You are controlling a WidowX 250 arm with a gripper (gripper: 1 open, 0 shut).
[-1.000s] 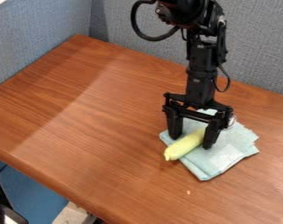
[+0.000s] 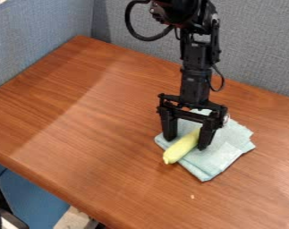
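A pale yellow, elongated object, like a corn cob or banana (image 2: 176, 152), lies diagonally on a folded light blue-green cloth (image 2: 225, 148) at the right of the wooden table. My black gripper (image 2: 186, 139) is lowered over both, one finger on each side of the yellow object, whose upper end is partly hidden by the gripper. Whether the fingers press on it or stand apart from it is hard to tell.
The wooden table (image 2: 80, 107) is clear on the left and middle. Grey padded walls (image 2: 39, 49) border it at the back and left. The near-left edge drops to a blue surface.
Over the last second my gripper, the cloth and the yellow object have shifted slightly to the left on the table.
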